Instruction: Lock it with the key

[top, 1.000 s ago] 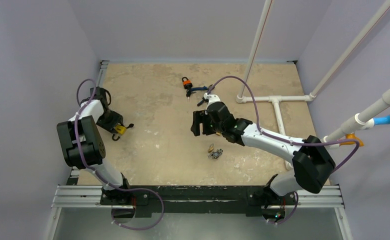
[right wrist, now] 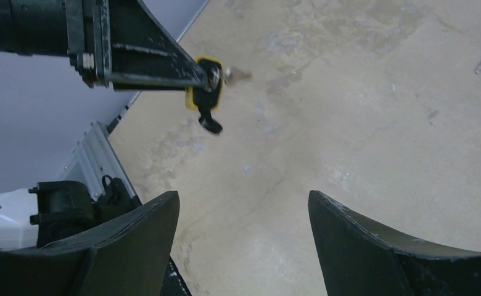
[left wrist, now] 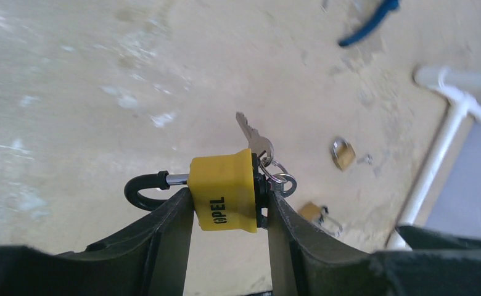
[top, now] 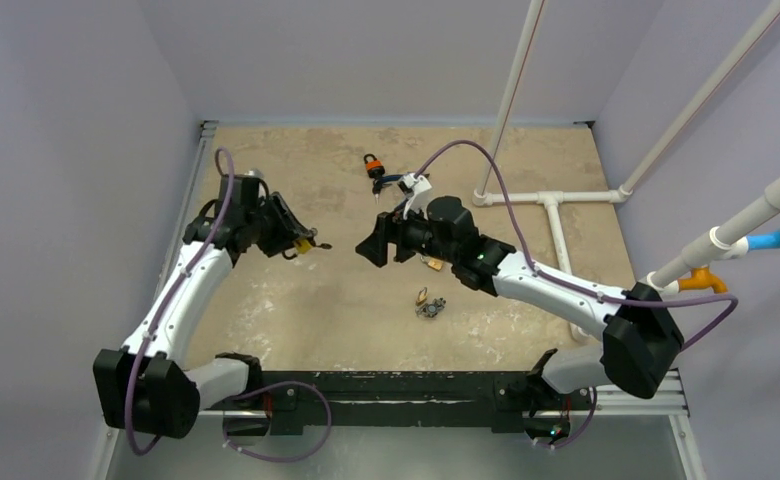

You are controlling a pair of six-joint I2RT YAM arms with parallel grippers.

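A yellow padlock (left wrist: 222, 194) marked OPEL is pinched between the fingers of my left gripper, held above the board. Its black shackle (left wrist: 138, 183) sticks out to the left; whether its free end sits in the body cannot be told. On the body's right side is a black part with a ring, from which a silver key (left wrist: 250, 133) hangs; the keyhole itself is hidden. My right gripper is open and empty, its fingers wide apart. In the top view it faces the left gripper across a gap, to the padlock's right.
An orange and black padlock (top: 372, 166) and blue-handled pliers (top: 392, 180) lie at the back. Small brass locks (left wrist: 343, 154) lie right of centre, near a metal piece (top: 431, 308). White pipes (top: 556, 197) run along the right. The board's left front is clear.
My left arm has swung right from the left edge, carrying the padlock toward the middle. The right gripper has shifted slightly left and turned.
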